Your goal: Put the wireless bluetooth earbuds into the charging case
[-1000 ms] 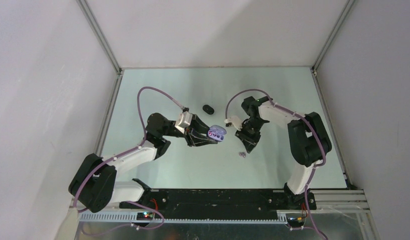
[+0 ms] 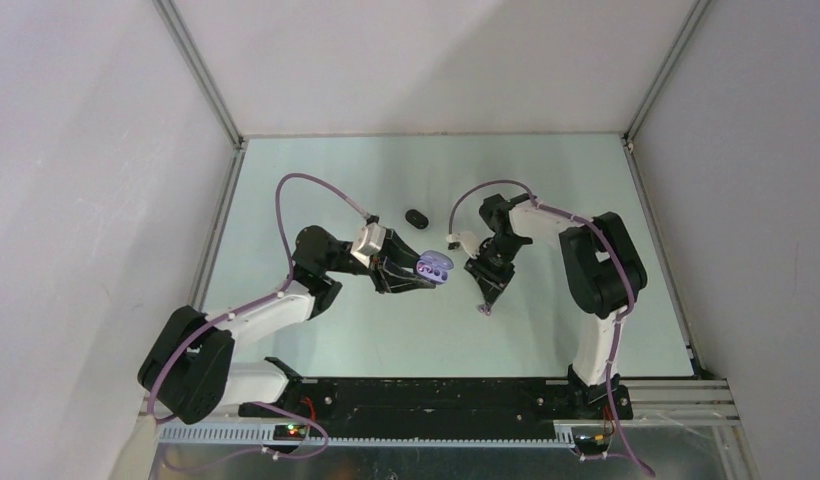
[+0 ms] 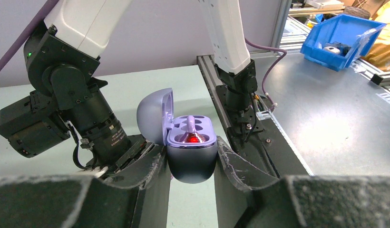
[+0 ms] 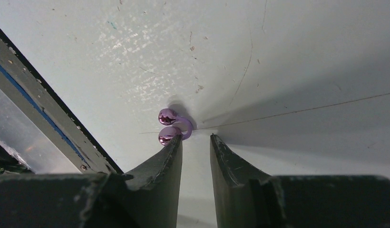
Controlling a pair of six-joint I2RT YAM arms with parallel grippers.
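Note:
My left gripper is shut on the charging case [image 3: 191, 164], a dark-bodied case with a lavender inside, held upright with its lid [image 3: 152, 116] open. Inside stand a lavender arch and a shiny piece with a red glow, which look like one clip-shaped earbud [image 3: 191, 124]. A second purple earbud [image 4: 167, 117], two shiny ends joined by a curved band, lies on the table. Over it, my right gripper is partly open with nothing between its fingers. The earbud sits just outside the left fingertip, which overlaps its lower end in the right wrist view.
A small black oval object [image 2: 416, 219] lies toward the back of the white table [image 2: 416, 340]. Between the arms, the front of the table is clear. A blue bin [image 3: 343, 40] stands off the table in the left wrist view.
The right arm has shifted slightly left and down, bringing its fingertips closer to the earbud on the table. The left arm and the case have stayed put.

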